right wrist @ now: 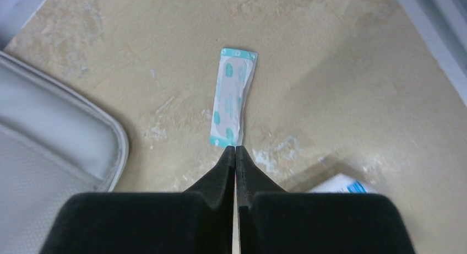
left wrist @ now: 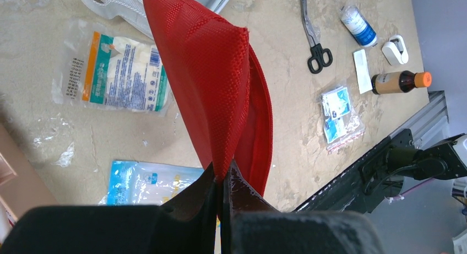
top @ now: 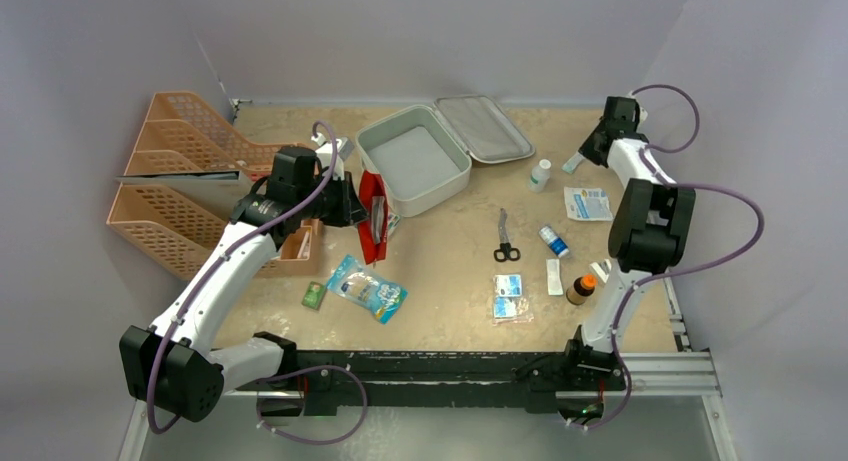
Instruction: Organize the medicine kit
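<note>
A red fabric pouch hangs beside the grey medicine case. My left gripper is shut on the lower end of the red pouch as seen in the left wrist view. At the back right my right gripper is shut, and nothing shows between its fingers. Just beyond those fingertips in the right wrist view, a small white and teal packet lies flat on the table. The case stands open and empty, its lid folded to the right.
An orange-brown organizer fills the left. Scissors, a white bottle, a blue-white bottle, a brown bottle and a blue bag lie around. The centre of the table is mostly clear.
</note>
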